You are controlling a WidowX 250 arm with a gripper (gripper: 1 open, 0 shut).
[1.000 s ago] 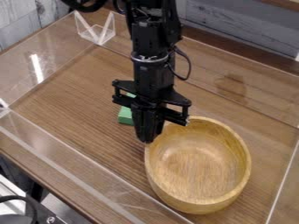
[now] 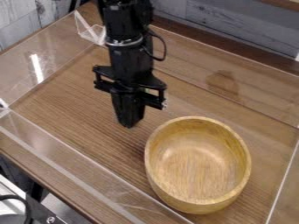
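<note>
The black robot arm hangs from the top centre, its gripper (image 2: 128,112) low over the wooden table (image 2: 70,149), left of and above a cream oval bowl (image 2: 197,175). The gripper looks shut, though its fingertips are small and dark; nothing shows held. The bowl is empty and sits at the lower right.
A clear wire-like or plastic object (image 2: 91,26) lies at the top left behind the arm. The table is bare to the left and upper right. A black cable (image 2: 17,201) is at the lower-left corner.
The arm has moved left and up, away from the bowl's rim. A green object that showed behind the gripper earlier is out of sight now.
</note>
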